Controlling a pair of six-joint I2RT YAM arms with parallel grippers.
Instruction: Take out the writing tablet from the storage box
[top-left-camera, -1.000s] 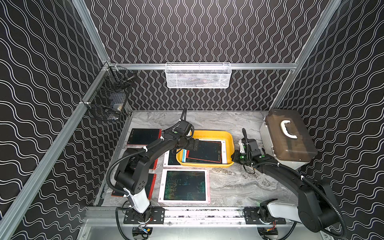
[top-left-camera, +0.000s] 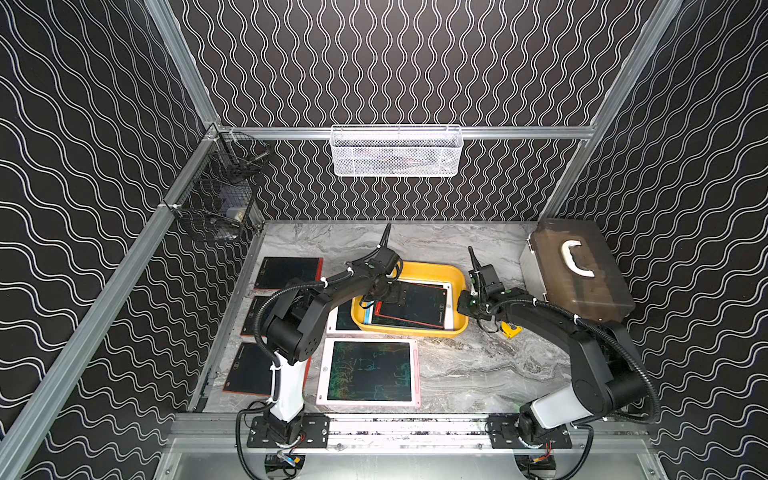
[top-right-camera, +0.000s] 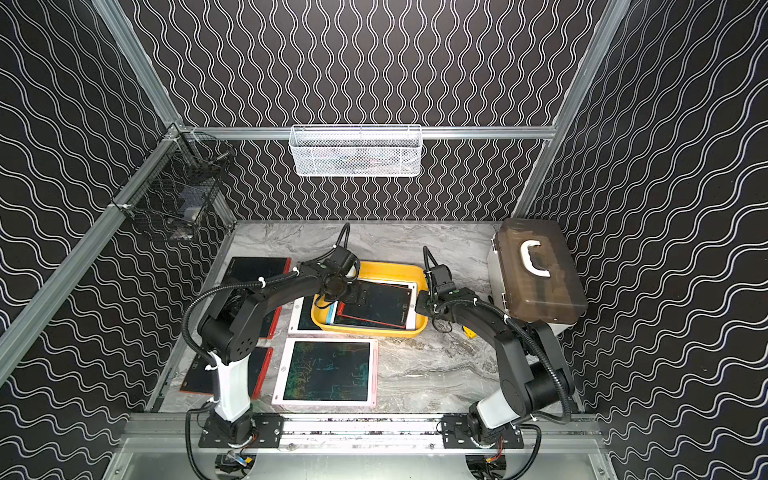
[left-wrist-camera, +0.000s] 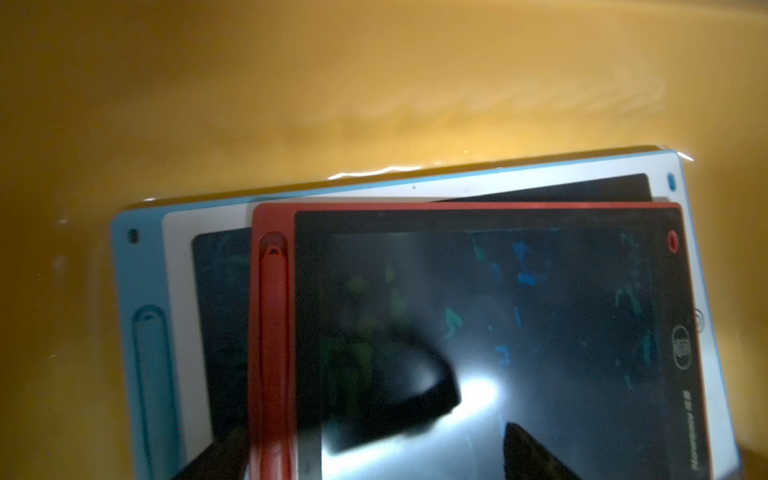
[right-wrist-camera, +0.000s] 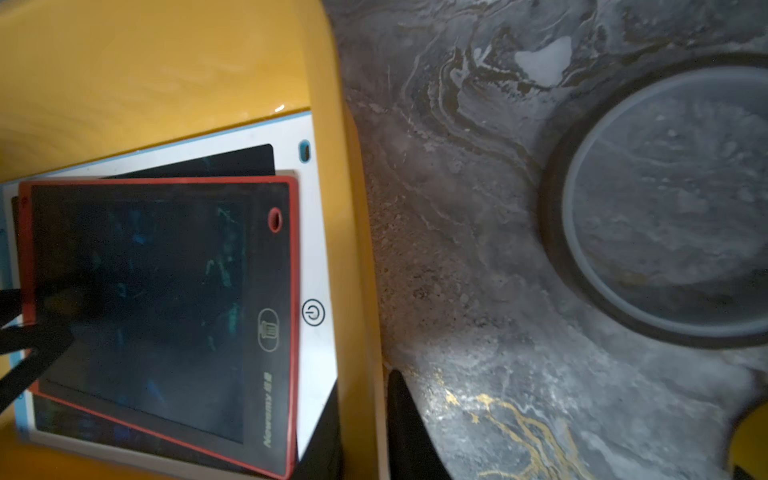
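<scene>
A yellow box (top-left-camera: 432, 269) holds a red-framed tablet (left-wrist-camera: 480, 320) lying on a white-and-blue tablet (left-wrist-camera: 144, 280). My left gripper is open above the left part of the box, over the red tablet, nothing held. My right gripper is at the box's right wall; in the right wrist view its fingertips stand on either side of the rim, parted, though whether they touch it is unclear.
Several tablets (top-left-camera: 368, 372) lie left and in front of the box. A brown-lidded case (top-left-camera: 592, 280) stands at right. A roll (right-wrist-camera: 656, 200) and a small yellow object (top-left-camera: 509, 329) lie right of the box. A mesh basket (top-left-camera: 396, 156) hangs behind.
Both arms have shifted: the left gripper a little to the right over the box, the right one upward in the view and closer to the box's right rim.
</scene>
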